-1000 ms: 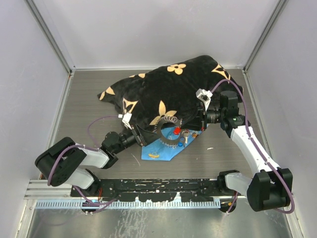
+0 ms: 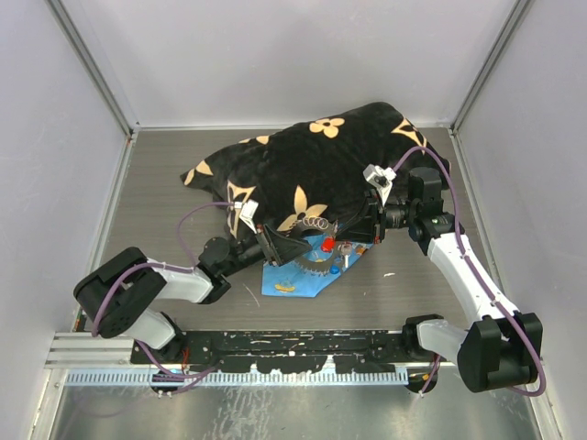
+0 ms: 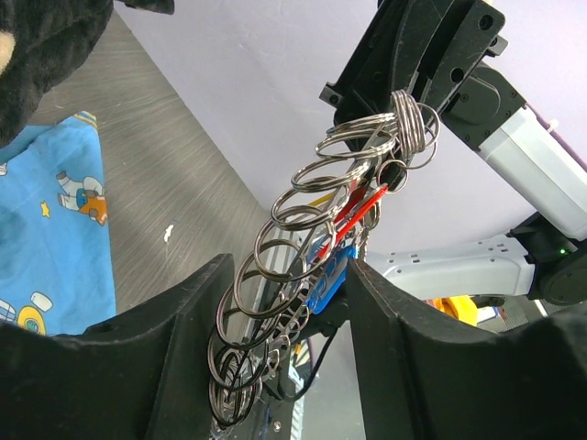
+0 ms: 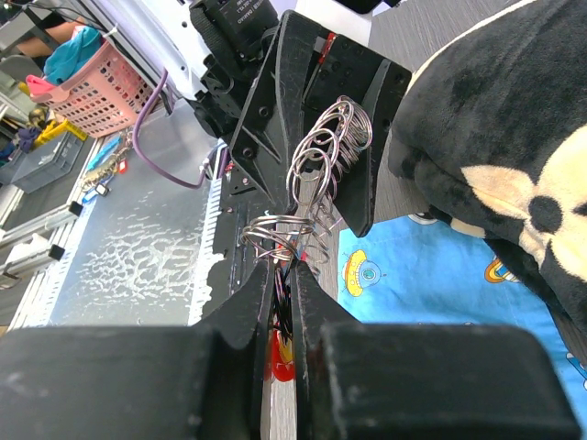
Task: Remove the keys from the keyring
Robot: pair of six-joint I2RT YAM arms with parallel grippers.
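A large ring of wire coils (image 2: 312, 223) hangs above the blue cloth (image 2: 289, 282), with red and blue items on it. My right gripper (image 2: 344, 229) is shut on the coils, which run up from its fingers in the right wrist view. My left gripper (image 2: 289, 243) is part open around the coils' other side; in the left wrist view the coils (image 3: 298, 214) pass between its fingers, and whether these touch them is unclear. A red item (image 3: 358, 215) and a blue one (image 3: 326, 280) hang among the rings.
A black flowered plush blanket (image 2: 321, 160) fills the back of the table. Bare wooden surface (image 2: 165, 220) shows at left and front, with pale walls around.
My left gripper has moved right, toward the ring of coils and my right gripper. The right arm looks unchanged.
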